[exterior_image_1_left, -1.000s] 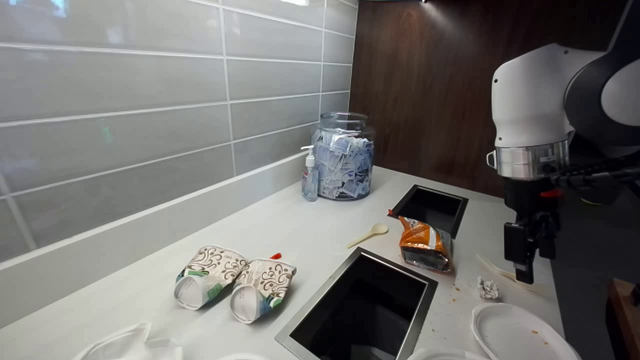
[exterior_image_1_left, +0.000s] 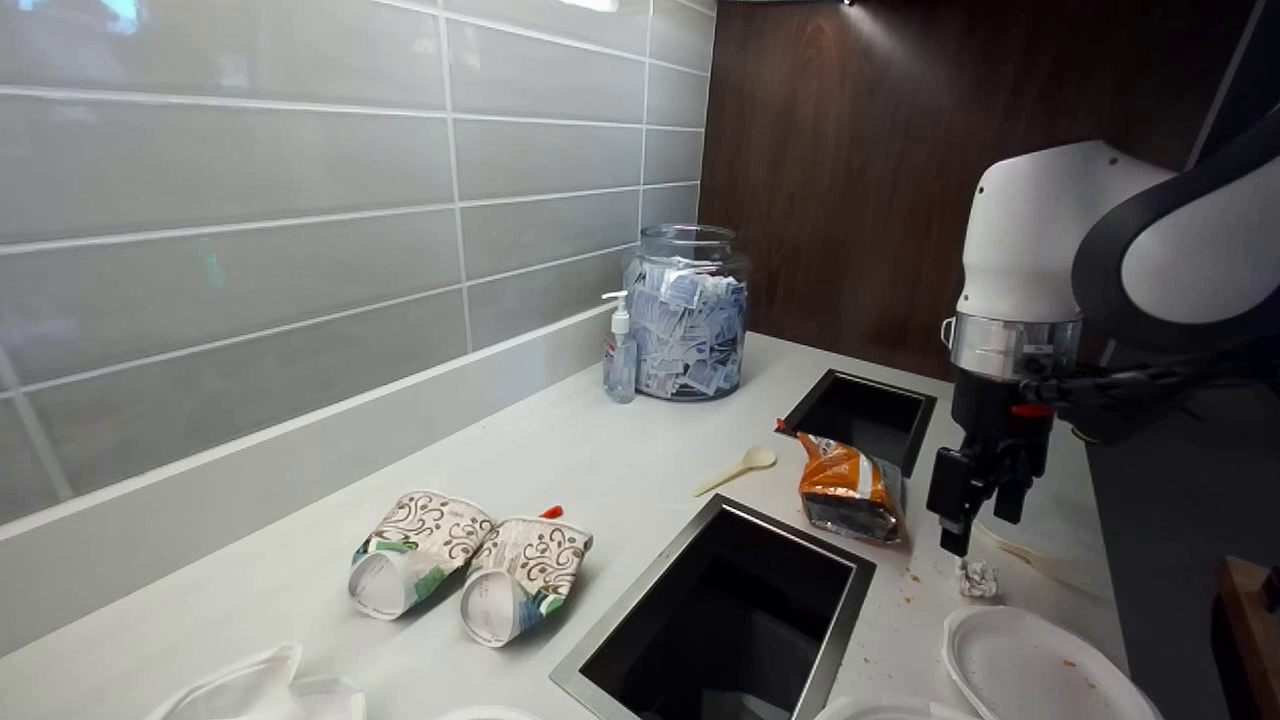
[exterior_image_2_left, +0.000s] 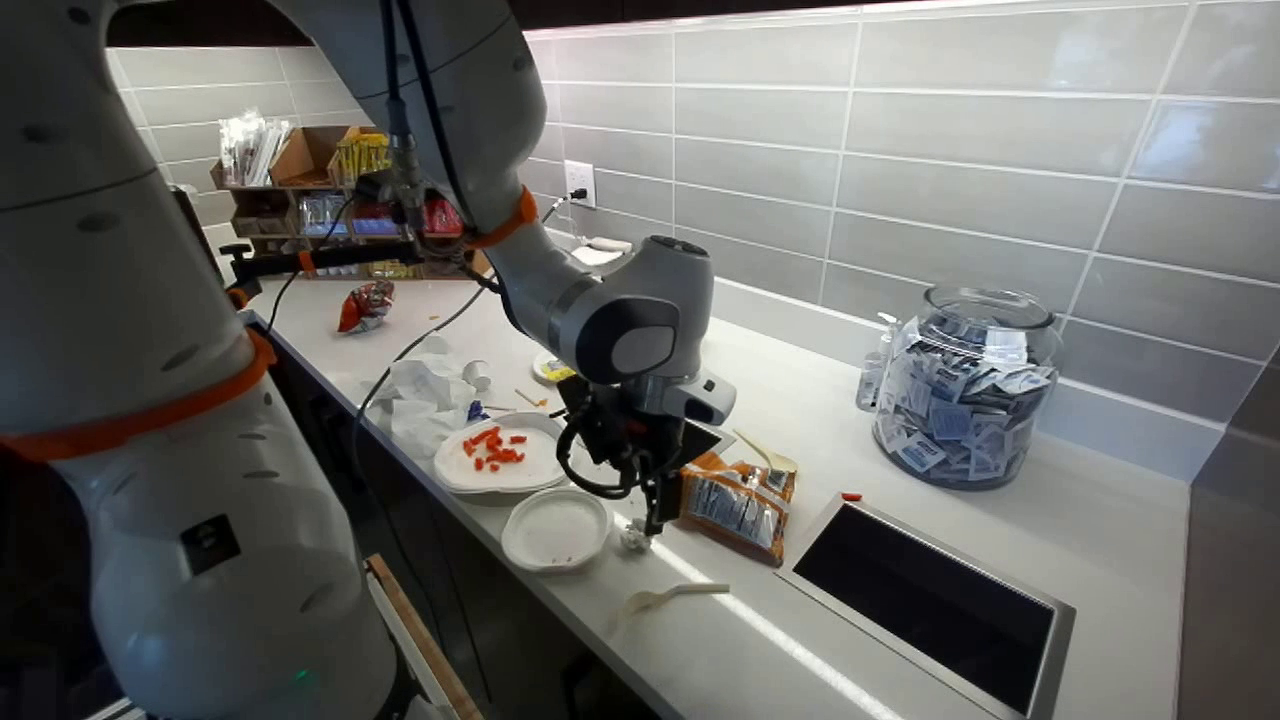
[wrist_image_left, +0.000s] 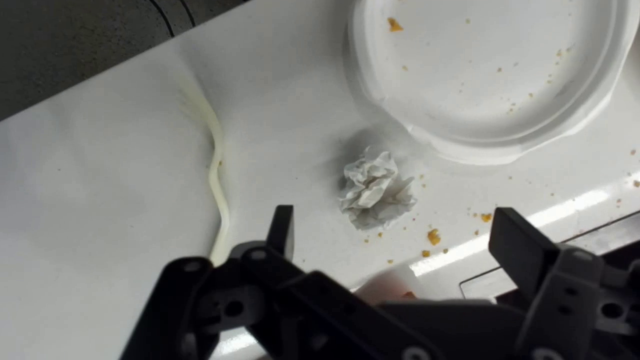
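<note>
Open and empty, my gripper hovers above the counter in the wrist view. A crumpled white paper ball (wrist_image_left: 375, 191) lies on the counter, showing between and slightly ahead of the two fingers, which do not touch it. In exterior view 1 the gripper (exterior_image_1_left: 984, 528) is just above the paper ball (exterior_image_1_left: 976, 580). The ball (exterior_image_2_left: 635, 536) is partly covered by the gripper (exterior_image_2_left: 654, 510) in exterior view 2. To the ball's left in the wrist view is a pale fork (wrist_image_left: 217, 162), lying flat. A white plate (wrist_image_left: 369, 72) with crumbs sits close to the ball's upper right.
An orange snack bag (exterior_image_1_left: 849, 486) lies beside the gripper, between two dark counter openings, the nearer one framed in metal (exterior_image_1_left: 858, 594). A pale spoon (exterior_image_1_left: 738, 468), two patterned cups (exterior_image_1_left: 528, 558), a pump bottle (exterior_image_1_left: 620, 360) and a large packet-filled jar (exterior_image_1_left: 686, 330) are farther off.
My arm has moved left in exterior view 1, bringing the gripper from beyond the paper ball's right side to just over it. The objects on the counter stay where they were.
</note>
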